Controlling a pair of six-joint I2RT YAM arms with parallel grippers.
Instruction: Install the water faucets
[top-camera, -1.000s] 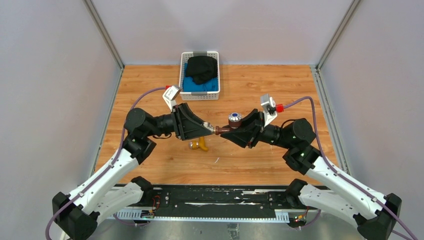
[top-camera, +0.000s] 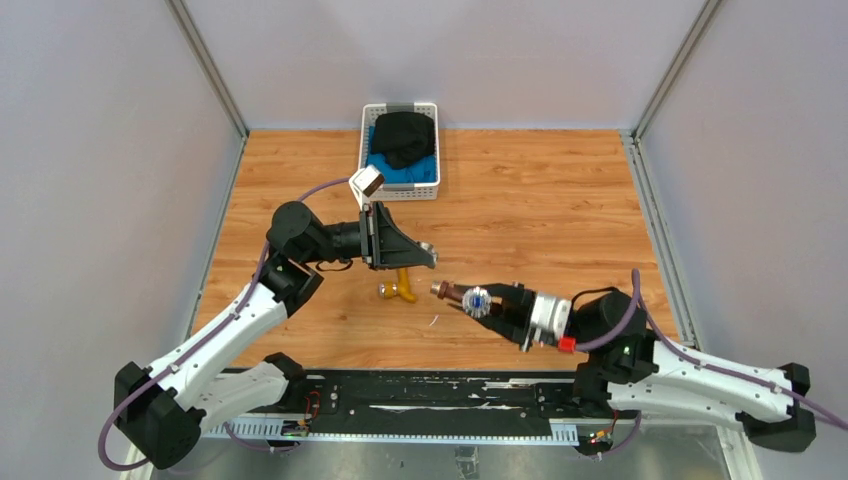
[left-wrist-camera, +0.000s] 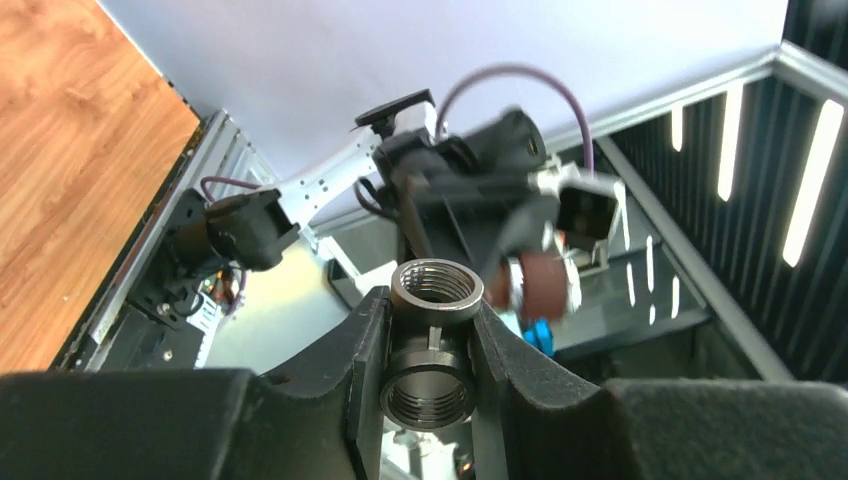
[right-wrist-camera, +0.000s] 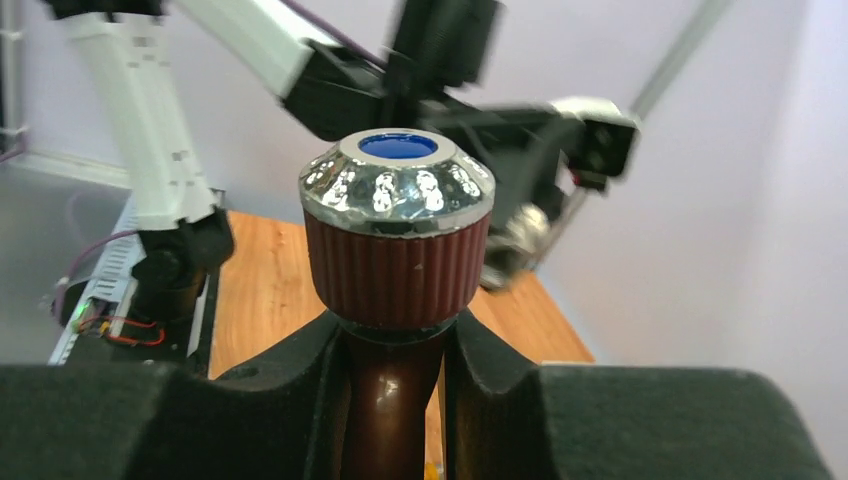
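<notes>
A metal threaded fitting (left-wrist-camera: 433, 288) is clamped in my left gripper, which in the top view (top-camera: 420, 255) is held above the middle of the table. My right gripper is shut on a brown faucet (right-wrist-camera: 390, 270) with a chrome cap and blue top; in the top view it is at right (top-camera: 475, 300), its brown-and-metal end pointing left, apart from the left gripper's fitting. A yellow faucet (top-camera: 403, 286) lies on the table between and below the grippers.
A white basket (top-camera: 432, 190) with black and blue cloth stands at the back. The wooden table (top-camera: 540, 190) is otherwise mostly clear, with a small white strip near the front middle. Walls enclose both sides and the back.
My right gripper with the brown faucet has moved down in the top view and away from the left one, separating from the fitting. My left gripper has moved slightly right and up.
</notes>
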